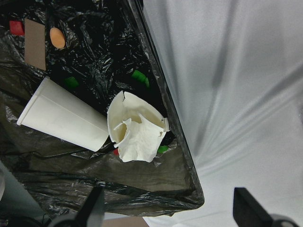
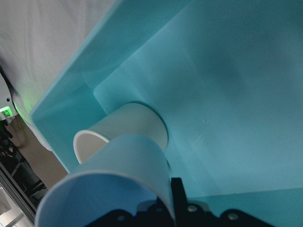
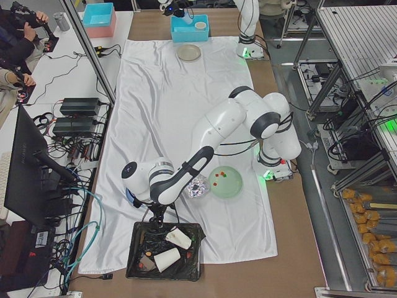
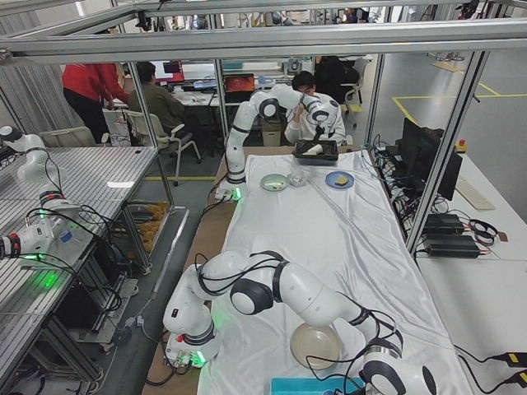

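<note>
My left gripper (image 3: 158,217) hangs open above a black bag-lined bin (image 3: 139,251). In the left wrist view the bin holds a white cup (image 1: 61,113), crumpled white cups or paper (image 1: 137,127), cardboard (image 1: 34,45) and small scraps; nothing is between the fingers. My right gripper is shut on a light blue cup (image 2: 118,161) over a light blue tub (image 2: 227,109), where a white cup (image 2: 128,125) lies inside.
On the white cloth stand a green plate (image 3: 226,183), a silver bowl (image 3: 197,186), a blue plate (image 4: 340,178) and a beige plate (image 3: 188,53). The middle of the cloth is clear.
</note>
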